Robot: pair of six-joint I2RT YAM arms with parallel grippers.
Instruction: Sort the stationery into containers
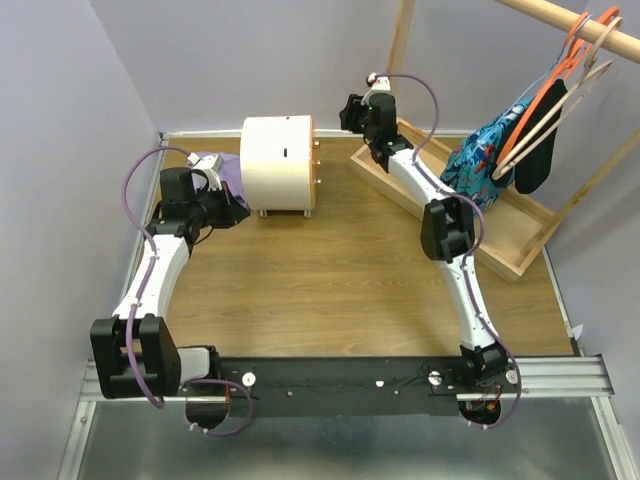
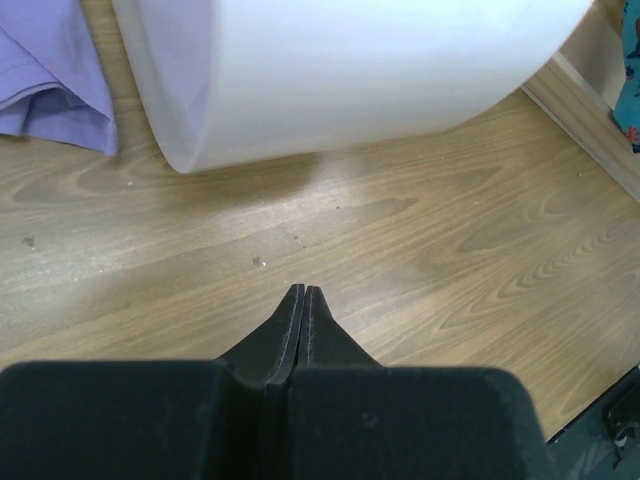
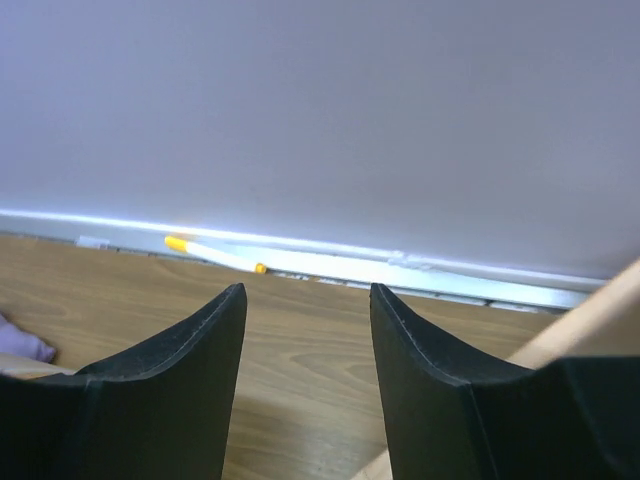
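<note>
In the right wrist view, a slim white stick with yellow ends, like a pen [image 3: 215, 254], lies along the foot of the back wall. My right gripper is in front of it, its fingers well apart and nothing between them. From above, the right gripper [image 1: 350, 114] is by the back wall, left of the wooden tray; the pen cannot be made out there. My left gripper is shut, with nothing showing between its fingertips. It stands [image 1: 238, 210] left of the white drum [image 1: 277, 165], over bare floor just in front of a purple cloth [image 1: 231, 177].
A wooden tray [image 1: 385, 182] with a hanging rail [image 1: 560, 18] fills the right side; an orange hanger [image 1: 545, 90], other hangers, a blue patterned garment [image 1: 470, 165] and a black one [image 1: 540, 150] hang there. The middle of the wooden floor [image 1: 330, 290] is clear.
</note>
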